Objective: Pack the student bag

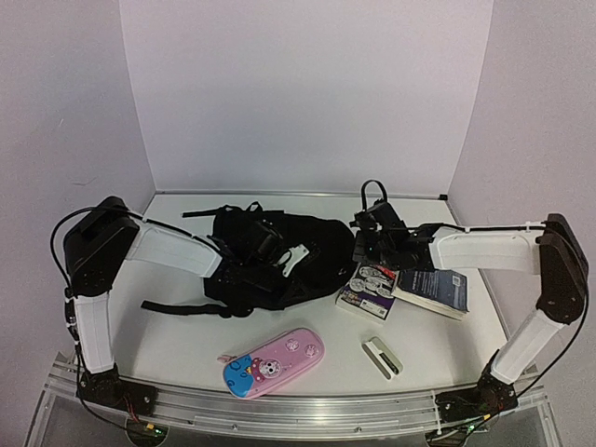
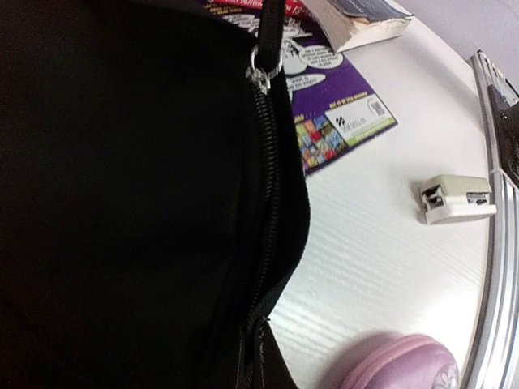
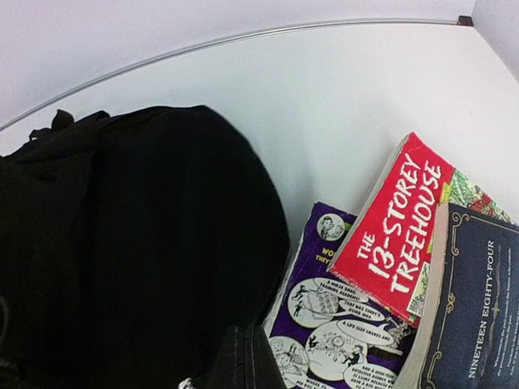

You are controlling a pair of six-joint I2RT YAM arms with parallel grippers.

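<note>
The black bag (image 1: 321,242) lies on its side on the table. In the left wrist view, its zipper (image 2: 270,154) runs along the edge, with a metal ring and slider (image 2: 259,73) at the far end. From that ring a black pull or strap (image 2: 272,28) stretches up out of frame. My left gripper is shut on the bag's edge at the zipper's near end. My right gripper is shut at the bag's right side, by the books; whether anything thin is between its fingers is hidden. The pink pencil case (image 1: 275,363) and stapler (image 1: 382,358) lie in front.
A purple comic book (image 3: 324,316), a red book (image 3: 397,235) and a dark blue book (image 3: 478,300) overlap right of the bag. A bag strap (image 1: 182,307) trails left. Bare table shows behind the books and at the front left.
</note>
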